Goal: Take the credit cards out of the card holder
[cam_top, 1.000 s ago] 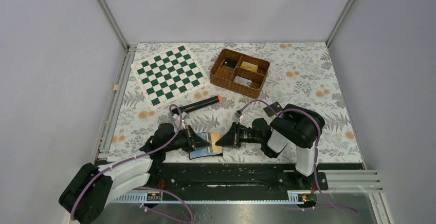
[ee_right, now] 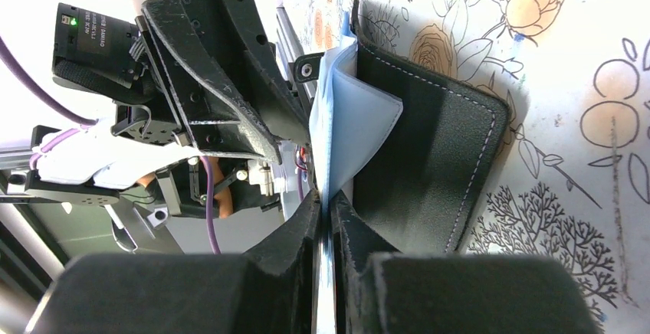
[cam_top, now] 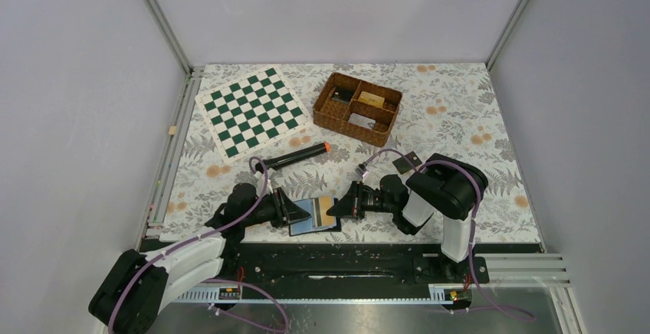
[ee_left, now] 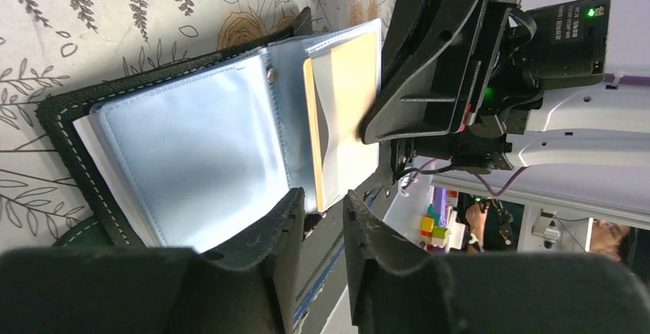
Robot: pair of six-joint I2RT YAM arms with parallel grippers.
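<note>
The dark card holder [ee_right: 437,142] lies open at the table's front edge, its light blue sleeves [ee_left: 199,142] facing up. A cream-yellow card [ee_left: 356,81] shows in the right-hand sleeve, its left edge standing out a little. My right gripper is part open around a raised light blue sleeve, which runs between its fingers; its lower part is hidden. At the holder's near edge in the left wrist view, my left gripper stands part open, with that edge seen between its fingertips.
A wicker basket [cam_top: 330,121] with compartments holds a yellow card [cam_top: 371,99], a white card [cam_top: 362,121] and a dark item. A black tube [cam_top: 299,155], a chessboard [cam_top: 253,112] and a small dark square item [cam_top: 407,163] lie on the table. The right side has free room.
My right gripper has shifted slightly to the right, and the card holder has slid the same way. The left gripper has hardly moved.
</note>
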